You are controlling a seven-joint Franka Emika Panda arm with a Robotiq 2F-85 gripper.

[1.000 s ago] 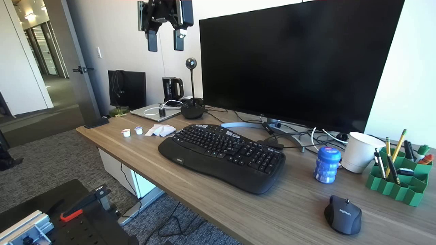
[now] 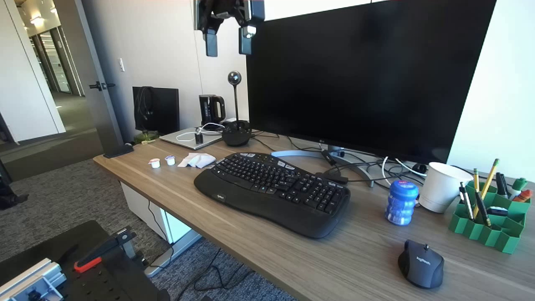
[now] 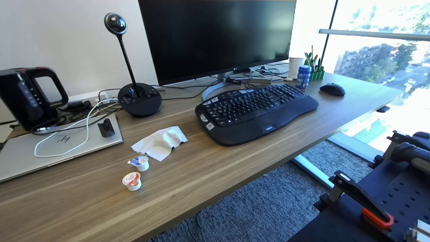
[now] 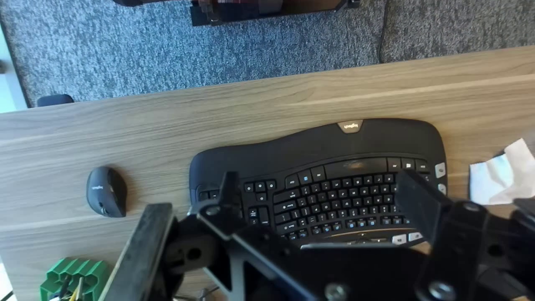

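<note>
High above the desk, my gripper (image 2: 228,45) stands open, its two dark fingers well apart and nothing between them. Looking down in the wrist view, the gripper is over the black keyboard (image 4: 286,150), with a wide gap between it and the keys. The grey mouse (image 2: 422,264) rests on the wood right of the keyboard in exterior view 1. A crumpled white cloth (image 3: 160,142) lies off the keyboard's other end. Two small creamer cups, one with a purple lid (image 3: 140,163) and one with an orange lid (image 3: 132,181), sit close by.
A large monitor (image 2: 356,80) stands along the back. Near the mouse are a blue bottle (image 2: 401,202), a white cup (image 2: 443,187) and a green pen holder (image 2: 494,231). A webcam stand (image 3: 139,98), kettle (image 3: 30,98) and silver laptop (image 3: 60,141) occupy the other end. The front strip is clear.
My gripper has shifted right and slightly up in exterior view 1, still open. The objects on the desk have not moved.
</note>
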